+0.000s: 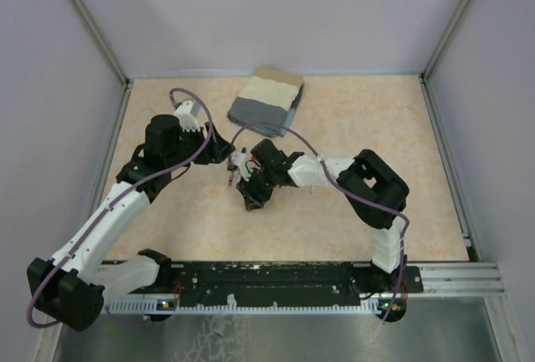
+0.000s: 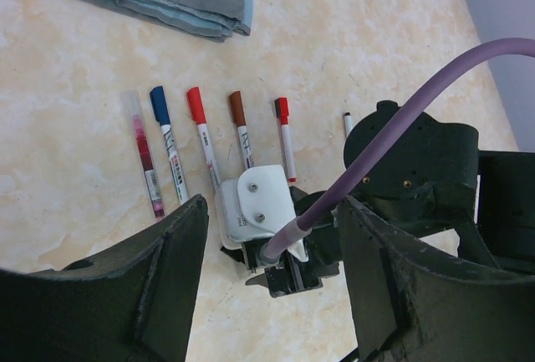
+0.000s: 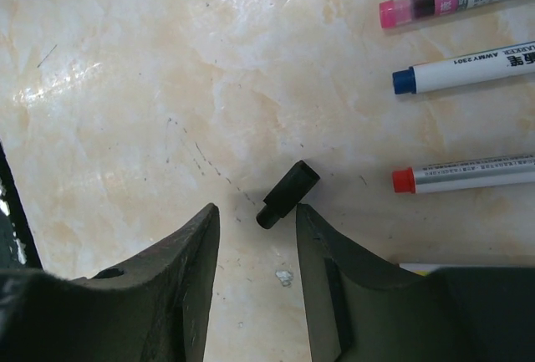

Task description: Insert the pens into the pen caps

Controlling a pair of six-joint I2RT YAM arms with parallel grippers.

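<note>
A small black pen cap (image 3: 291, 193) lies slanted on the table in the right wrist view. My right gripper is part open, its fingertips just on the near side of that cap, which shows partly in the gap between them. In the left wrist view my left gripper stands open, with the right arm visible beyond its fingers. Pens lie in a row there: pink (image 2: 144, 153), blue-capped (image 2: 171, 149), red-capped (image 2: 203, 132), brown-capped (image 2: 241, 128), a shorter red-capped one (image 2: 285, 140), and one partly hidden pen (image 2: 348, 123).
A folded grey and beige cloth (image 1: 266, 99) rests at the back of the table. The right arm covers part of the pen row in the left wrist view. Bare table lies to the right and in front.
</note>
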